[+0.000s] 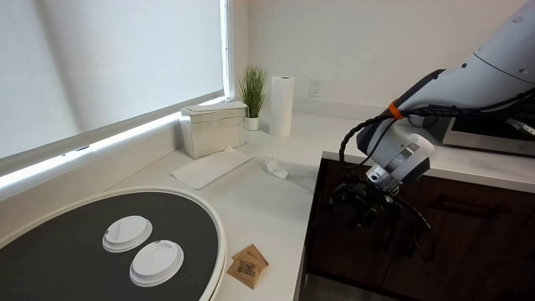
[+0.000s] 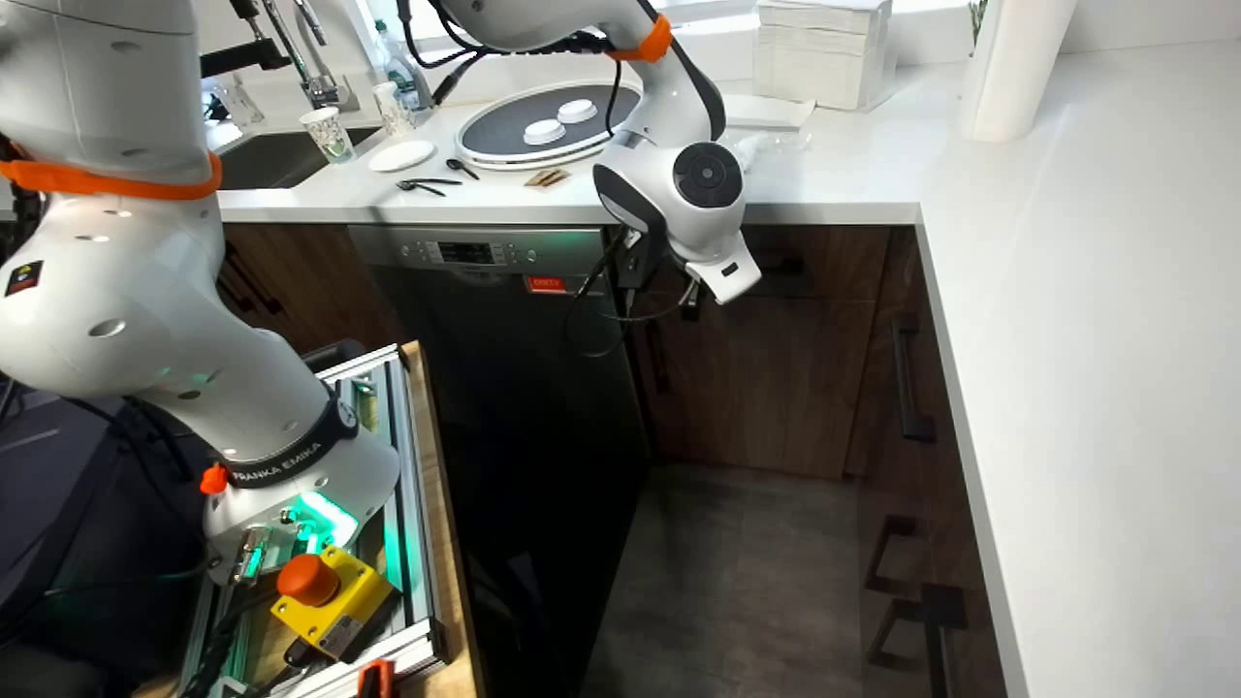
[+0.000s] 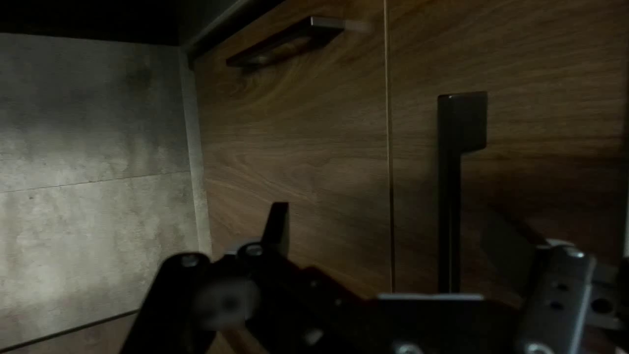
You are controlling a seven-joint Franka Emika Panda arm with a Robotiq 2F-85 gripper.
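My gripper (image 1: 343, 214) hangs over the counter's front edge, below counter height and before the dark wooden cabinets. Its fingers stand wide apart in the wrist view, the left finger (image 3: 277, 229) sharp against the wood and the other blurred at right; the gripper is open with nothing between. Past the fingers, a vertical black handle (image 3: 450, 194) runs down one cabinet front. A horizontal handle (image 3: 283, 46) crosses the neighbouring front higher up. The fronts look closed. In exterior view 2 the arm's wrist hides the gripper.
On the counter lie brown packets (image 1: 248, 266), a crumpled tissue (image 1: 276, 169) and a round dark tray (image 1: 200, 230) bearing two white lids. A paper towel roll (image 1: 281, 106) stands farther back. The floor (image 2: 733, 570) between the cabinets is clear.
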